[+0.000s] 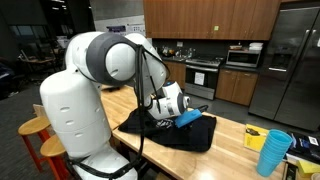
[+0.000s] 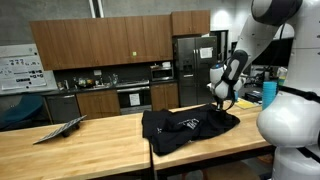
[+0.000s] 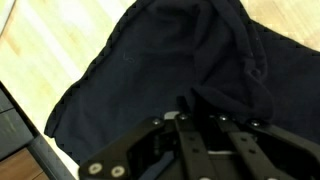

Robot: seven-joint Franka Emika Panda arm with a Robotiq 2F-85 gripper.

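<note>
A black cloth (image 1: 199, 136) lies spread and rumpled on the wooden table, also seen as a dark cloth (image 2: 190, 125) in the second exterior view. In the wrist view, the cloth (image 3: 140, 75) fills most of the picture, with a raised fold running up from the fingertips. My gripper is low over that fold, at or against the fabric. Its dark fingers blend into the cloth, so neither their gap nor any fabric between them can be made out. Blue tape (image 1: 188, 118) marks the wrist in the first exterior view.
A blue cup stack (image 1: 273, 153) stands at the table's right end, near a yellow item (image 1: 256, 137). Bare wood (image 2: 70, 145) stretches across the table's left part in the second exterior view. Stools (image 1: 37, 126) stand beside the table.
</note>
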